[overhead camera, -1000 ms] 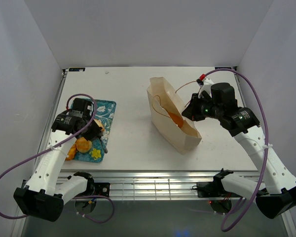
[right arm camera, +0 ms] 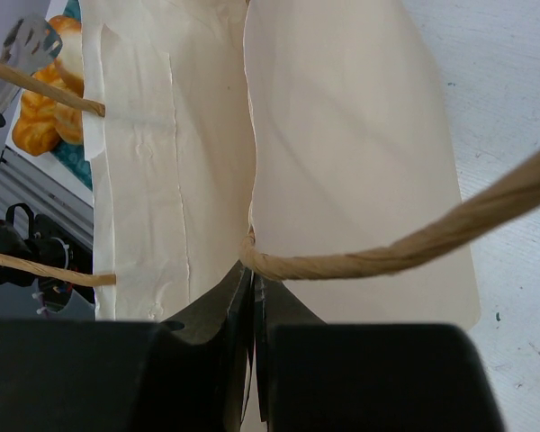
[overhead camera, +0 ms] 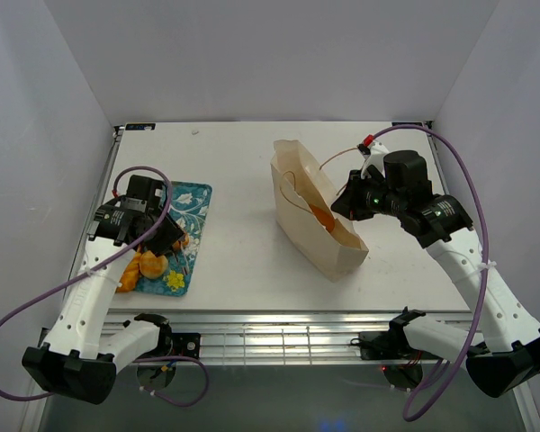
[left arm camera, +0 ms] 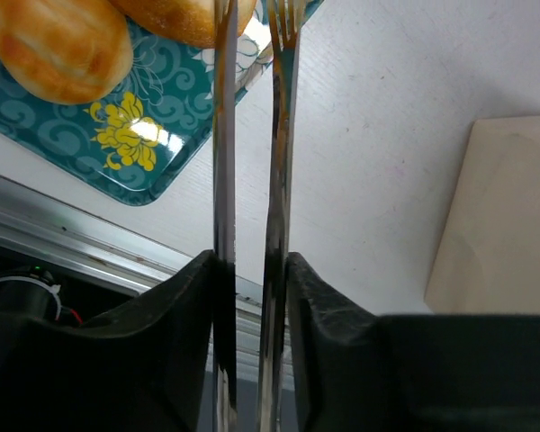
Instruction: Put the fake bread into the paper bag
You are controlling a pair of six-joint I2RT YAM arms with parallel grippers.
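Note:
Fake bread rolls (overhead camera: 153,265) (left arm camera: 63,49) lie on a teal floral tray (overhead camera: 188,201) at the left. My left gripper (overhead camera: 177,245) is over the tray, with long metal tong tips (left arm camera: 252,18) part open; whether bread is between the tips is unclear. The beige paper bag (overhead camera: 310,243) (right arm camera: 342,108) stands open at centre right, something orange inside. My right gripper (overhead camera: 340,207) is shut on the bag's edge, by a twisted handle (right arm camera: 360,263).
The white table (overhead camera: 234,162) is clear between tray and bag and behind them. Grey walls border both sides; a metal rail (overhead camera: 270,333) runs along the front edge.
My left arm has shifted slightly over the tray. The right arm and bag look nearly unchanged.

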